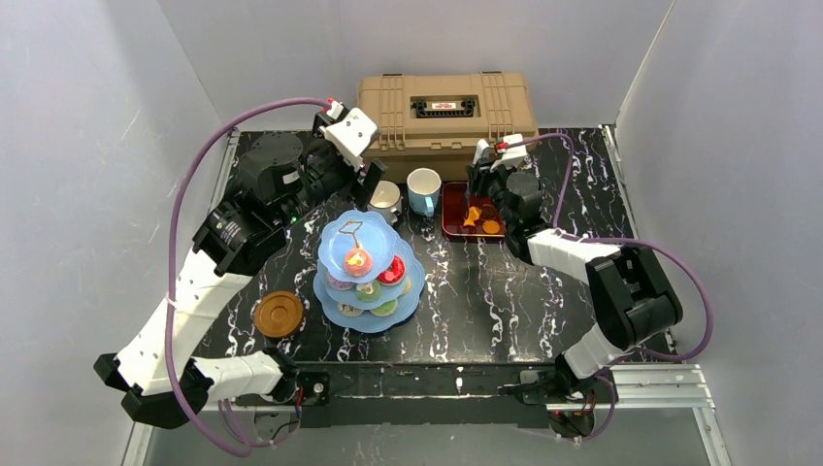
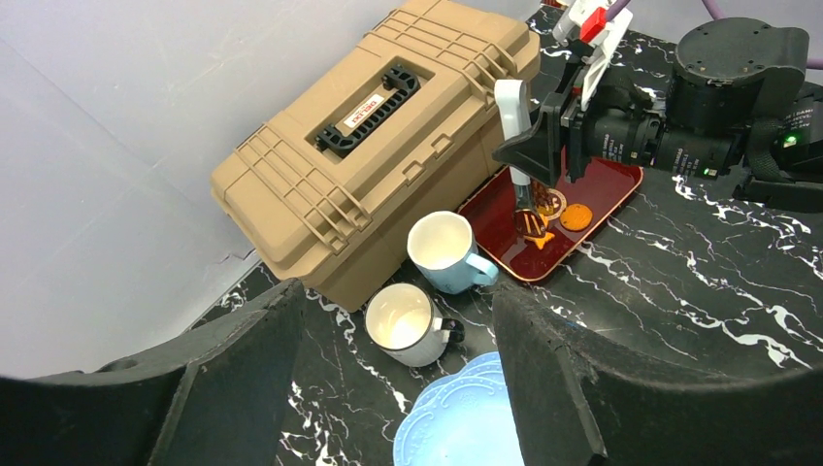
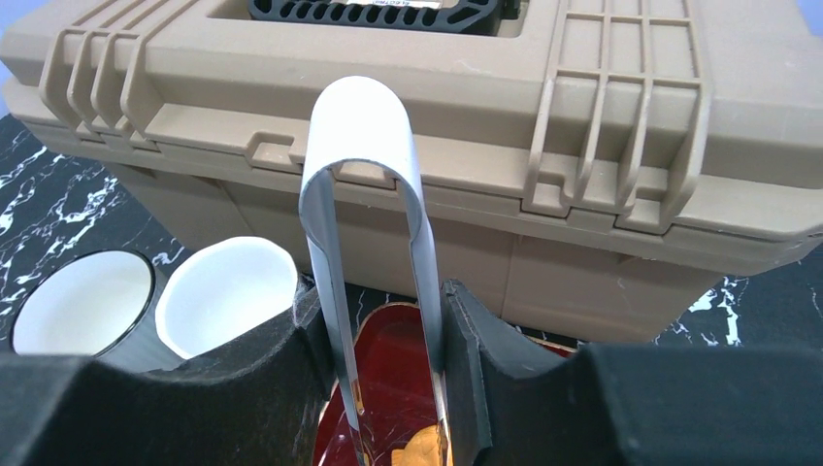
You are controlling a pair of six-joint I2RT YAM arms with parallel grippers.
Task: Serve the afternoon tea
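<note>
In the left wrist view, white tongs [image 2: 510, 109] point down into the red tray [image 2: 606, 201], with my right gripper closed around their two arms. Their dark tips [image 2: 527, 218] are down among the cookies; I cannot tell whether they pinch one. An orange fish-shaped cookie [image 1: 472, 216] and a round orange cookie [image 2: 576, 216] lie in that tray. My left gripper hangs open and empty above the mugs' side. Below it stands the blue tiered stand [image 1: 337, 236], bearing several pastries.
A grey-white mug [image 2: 402, 324] and a light blue mug [image 2: 443, 252] stand left of the tray. Behind them is a big tan case [image 1: 444, 131]. A brown round lid [image 1: 279, 314] lies front left. The front right of the marble table [image 1: 495, 311] is clear.
</note>
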